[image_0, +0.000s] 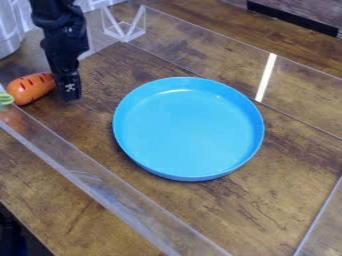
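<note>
An orange toy carrot (30, 87) with a green top lies on the wooden table at the left. The dark gripper (63, 85) hangs from the top left, lowered right beside the carrot's right end, its fingertips close to the table; whether it touches the carrot is unclear, and its opening is hard to make out. A round light blue plate (189, 128) lies in the middle, to the right of the gripper.
A clear plastic barrier (107, 180) runs along the near left, and more clear edging lines the back and right. A white container (11, 25) stands at the top left. Bare table (227, 215) surrounds the plate.
</note>
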